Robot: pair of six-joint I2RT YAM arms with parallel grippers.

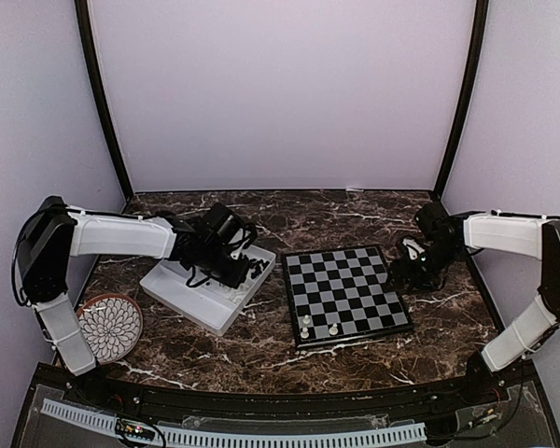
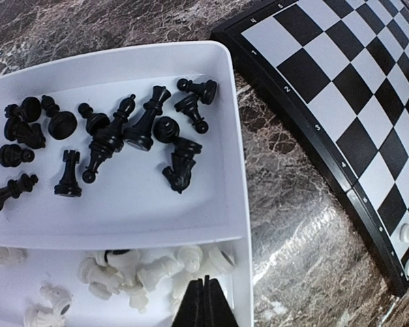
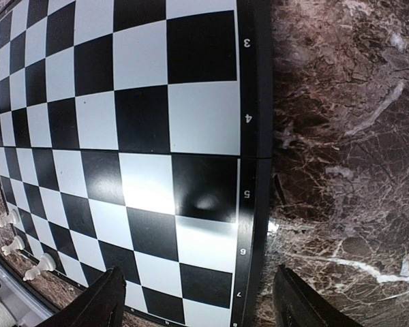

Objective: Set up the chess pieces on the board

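Note:
My left gripper is shut with nothing between its fingers, above the white-piece side of the tray in the left wrist view. White pieces [image 2: 157, 272] lie jumbled below and around its tips, partly hidden by the fingers. Black pieces [image 2: 108, 139] lie scattered in the tray's other compartment. On the chessboard [image 1: 345, 289] stand three white pieces, one of them a pawn [image 1: 333, 329], all near its front left corner. The right gripper stays open over the board's right edge, empty.
A divider splits the white tray [image 1: 182, 313] in two, and its raised wall runs close to my left fingers. Bare marble [image 2: 293, 225] separates tray and board. A round patterned coaster [image 1: 110, 327] lies at the front left.

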